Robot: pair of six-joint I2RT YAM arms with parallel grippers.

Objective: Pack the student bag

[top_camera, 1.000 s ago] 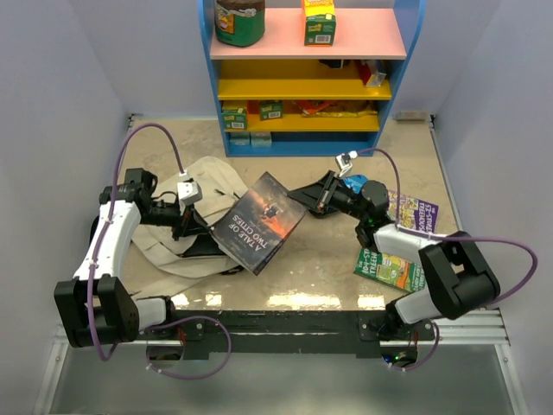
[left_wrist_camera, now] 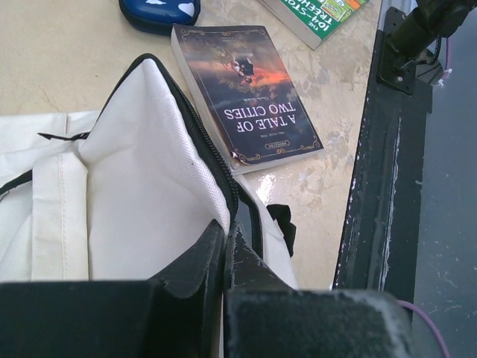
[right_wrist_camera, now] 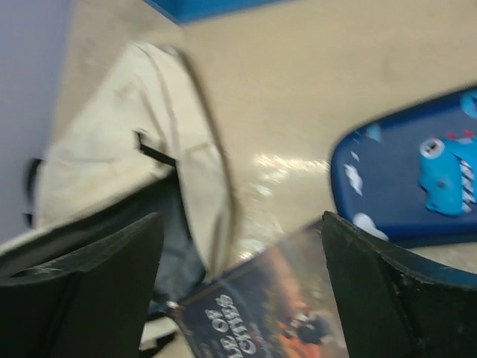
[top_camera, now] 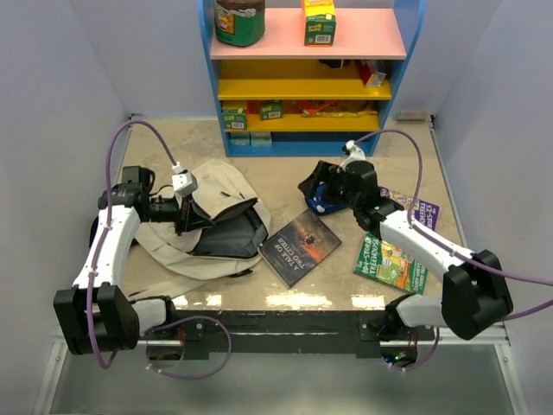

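Observation:
The cream backpack (top_camera: 190,259) lies on the left with its dark compartment opened. My left gripper (top_camera: 206,223) is shut at its black zippered rim; in the left wrist view the gripper has the fabric edge right at its fingertips. The book A Tale of Two Cities (top_camera: 300,248) lies flat beside the bag's mouth. My right gripper (top_camera: 309,186) hangs above a blue case (top_camera: 321,204), its fingers apart with nothing between them. The right wrist view is blurred, showing the case (right_wrist_camera: 399,179) and the book (right_wrist_camera: 253,313).
Green (top_camera: 389,268) and purple (top_camera: 423,212) books lie at the right. A colorful shelf unit (top_camera: 302,78) with boxes stands at the back. The table's front edge (top_camera: 302,318) runs below the book.
The book, earlier lifted over the bag's edge by the right gripper, now lies on the table, let go. The right gripper has risen and moved toward the blue case; the left has barely moved.

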